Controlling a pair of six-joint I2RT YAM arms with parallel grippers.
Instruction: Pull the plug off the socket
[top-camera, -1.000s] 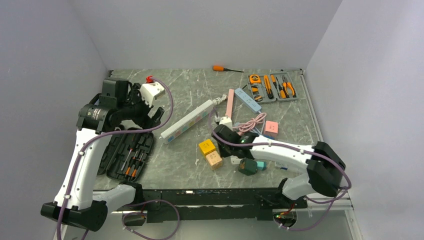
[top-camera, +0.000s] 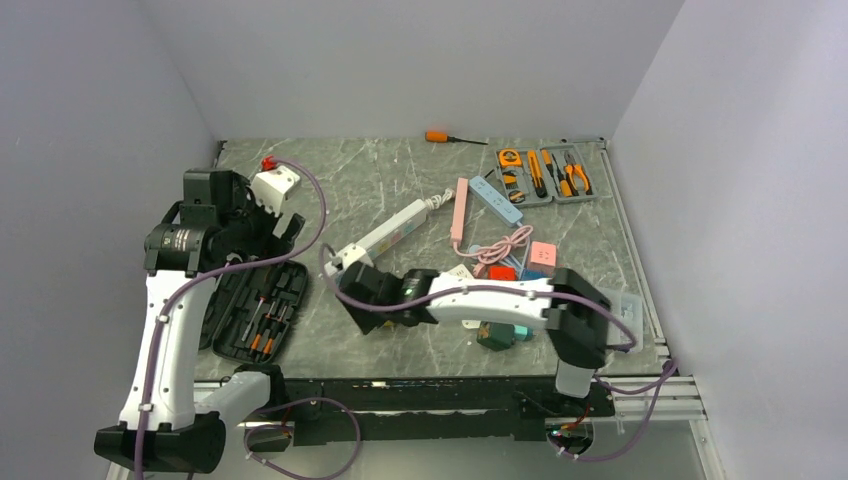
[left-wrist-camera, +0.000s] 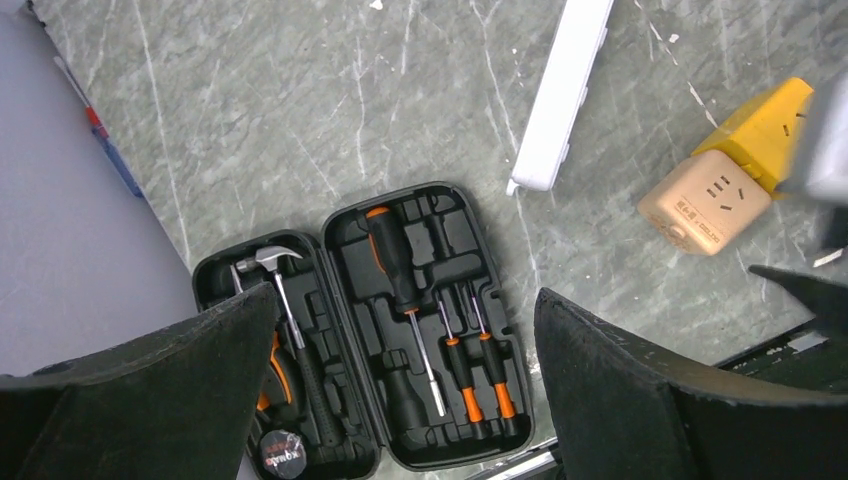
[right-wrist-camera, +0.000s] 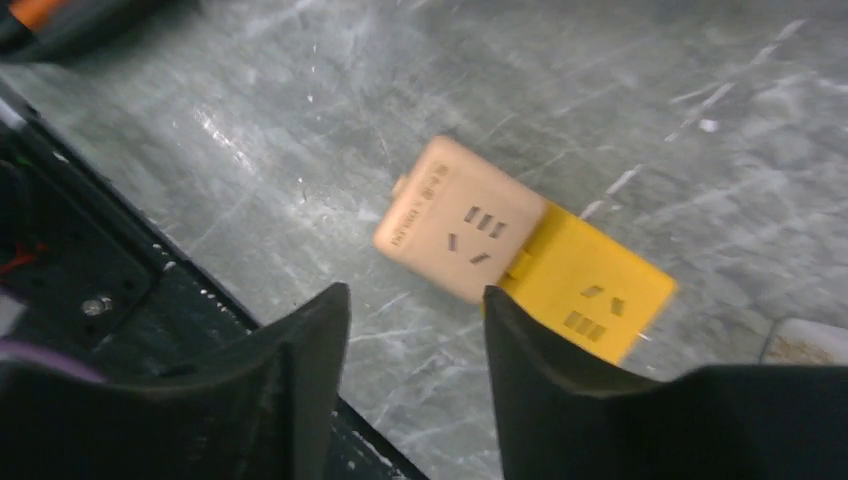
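A beige socket cube and a yellow cube sit joined on the table; in the right wrist view the beige cube and yellow cube are blurred. In the top view my right arm mostly hides them. My right gripper is over the pair, its fingers apart with nothing between them. My left gripper hangs open above the black tool case at the left, holding nothing.
A white power strip, pink and blue strips, several coloured cubes and a grey tool case occupy the middle and right. The back-left table is fairly clear.
My right arm has swung left over the beige and yellow cubes, now covering them in the top view. My left arm has drawn slightly leftward.
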